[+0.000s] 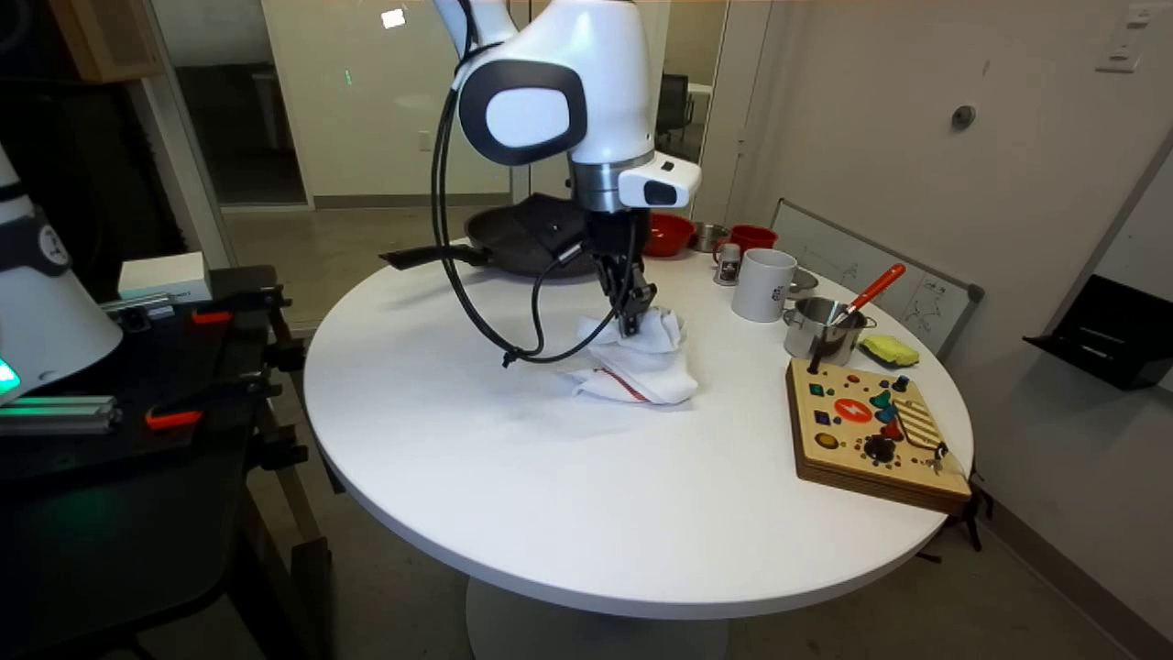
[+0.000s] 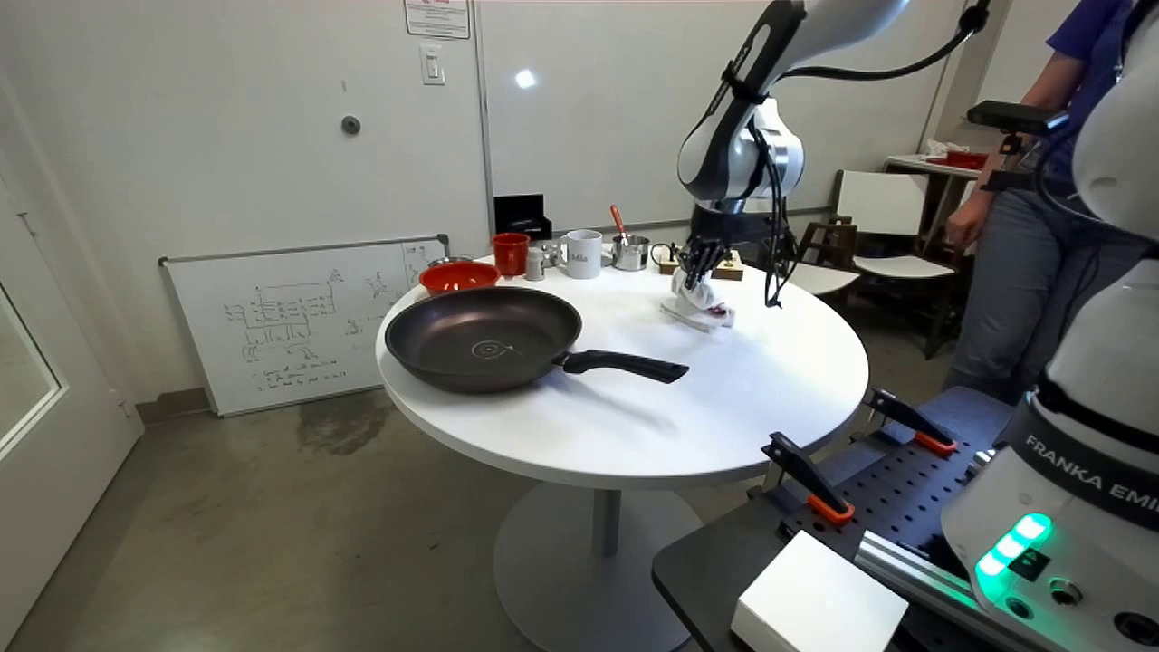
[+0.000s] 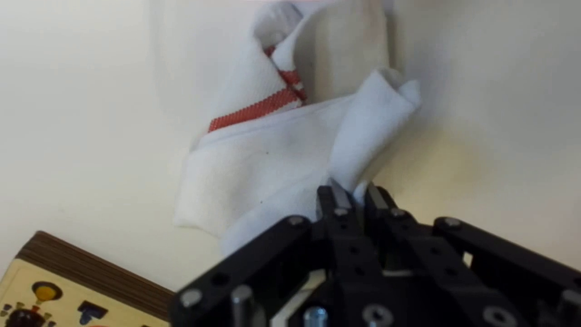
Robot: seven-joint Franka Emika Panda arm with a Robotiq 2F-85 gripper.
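Observation:
A white cloth (image 1: 645, 374) with a red stripe lies bunched on the round white table (image 1: 495, 473). My gripper (image 1: 632, 323) is shut on a pinched fold of it, drawing that part up while the lower folds rest on the tabletop. In the wrist view, the cloth (image 3: 267, 158) spreads ahead of the gripper, and a raised fold runs in between the two fingertips. Exterior view 2 shows the same cloth (image 2: 701, 306) beneath the gripper (image 2: 695, 277), toward the table's far right side.
A dark frying pan (image 2: 483, 337) stands near the table's edge, handle pointing inward. A white mug (image 1: 763, 286), a steel pot (image 1: 825, 330), a yellow-green sponge (image 1: 888, 351) and a wooden panel board (image 1: 874, 429) line the other side. The table's front is clear.

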